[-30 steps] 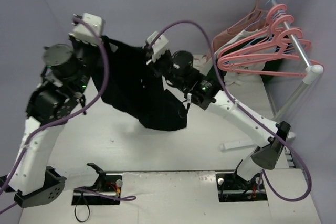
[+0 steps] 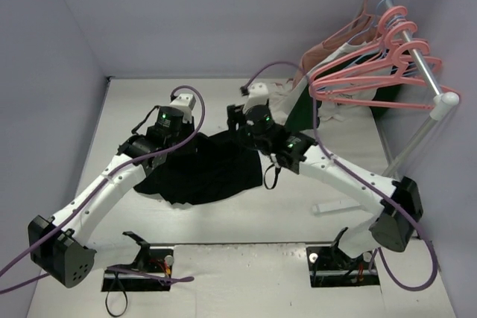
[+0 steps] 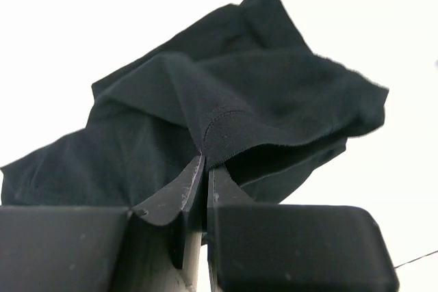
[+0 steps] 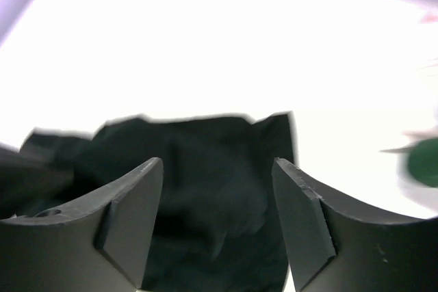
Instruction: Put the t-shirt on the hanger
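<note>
The black t-shirt [image 2: 212, 176] lies bunched on the white table, partly covered by both arms. In the left wrist view, my left gripper is shut on a fold of the dark shirt [image 3: 253, 90], with the cloth spread out beyond its tips. My right gripper has its fingers wide apart, nothing between them; the shirt [image 4: 205, 189] lies beneath, blurred. Pink hangers [image 2: 350, 100] hang on the rack at the back right, away from both grippers.
The white rack rail [image 2: 417, 50] slants along the right side. Garments hang there, a green one [image 2: 302, 113] reaching down near the right gripper. Bare table [image 2: 246, 221] shows in front of the shirt.
Both arms came down from a raised pose, bringing the held-up shirt onto the table. Since about a second ago, the right arm has let go of the cloth; the left has moved down.
</note>
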